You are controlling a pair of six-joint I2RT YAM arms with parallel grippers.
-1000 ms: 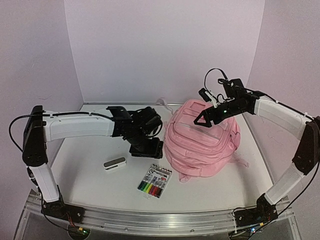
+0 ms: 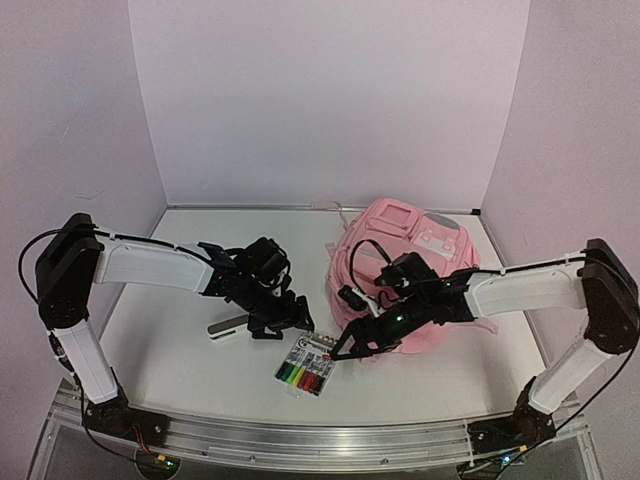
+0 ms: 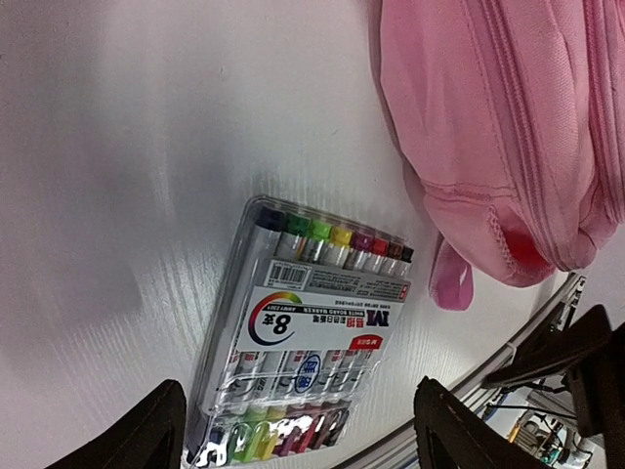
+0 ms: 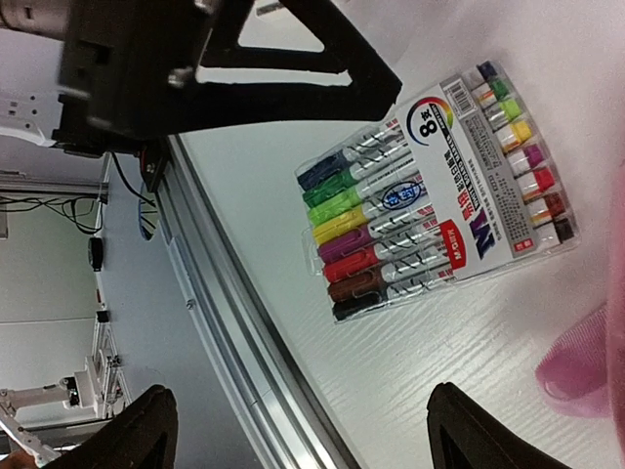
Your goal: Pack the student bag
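Observation:
A clear flat pack of coloured markers point(image 2: 303, 366) lies on the table, its label showing in the left wrist view point(image 3: 312, 318) and the right wrist view point(image 4: 469, 186). The pink student bag point(image 2: 392, 235) rests on the table to the right of it. My left gripper point(image 2: 285, 330) is open near the pack's far edge, with no object between its fingers. From the right, my open and empty right gripper point(image 2: 358, 353) reaches in beside the pack, in front of the bag. Neither gripper holds the markers.
A small grey and black case point(image 2: 227, 328) lies left of the markers, partly near my left gripper. The two grippers are close together; a dark finger point(image 4: 293, 78) of the left one crosses the right wrist view. Free table lies at the front left.
My right gripper has come down and forward from above the bag to beside the markers. The left one has moved lower and slightly left. The markers and the bag have stayed put.

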